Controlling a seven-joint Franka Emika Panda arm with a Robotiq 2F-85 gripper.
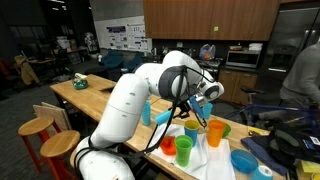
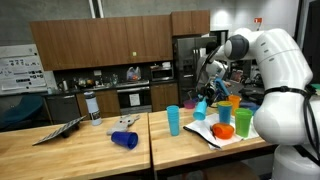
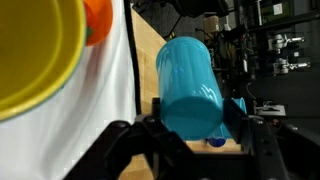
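Observation:
A light blue cup fills the middle of the wrist view, with my gripper shut on it. In exterior view 2 this cup hangs tilted below my gripper, near the edge of the white cloth. Whether its lower end touches the table is hard to tell. A second light blue cup stands upright on the table. A dark blue cup lies on its side farther off. The gripper's fingertips are mostly dark and unclear in the wrist view.
On the white cloth are a yellow cup, green cup, red item and orange cup. A blue bowl stands at the right. Bare table lies beyond the cups.

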